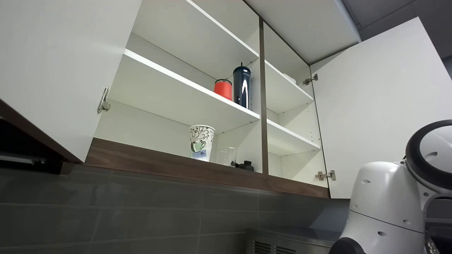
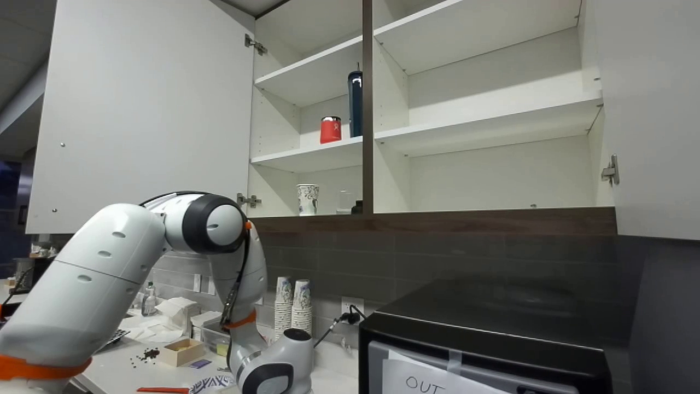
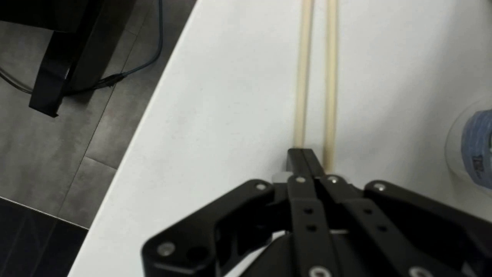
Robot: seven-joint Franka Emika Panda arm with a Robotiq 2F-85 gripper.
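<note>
Two pale wooden sticks lie almost parallel on the white table in the wrist view, running from the top edge down toward my gripper. The gripper is shut, its two black fingertips pressed together with nothing seen between them. The left stick (image 3: 303, 74) meets the fingertips, and its lower end is hidden behind them. Just outside the right finger lies the right stick (image 3: 331, 83), its near end also covered by the gripper. Neither exterior view shows the gripper or the sticks.
A clear container with a blue label (image 3: 479, 147) stands at the right of the wrist view. The table's edge (image 3: 138, 134) drops to the floor on the left. Above the counter, an open cabinet holds a paper cup (image 1: 202, 141), a red tumbler (image 1: 223, 89) and a dark bottle (image 1: 242, 86).
</note>
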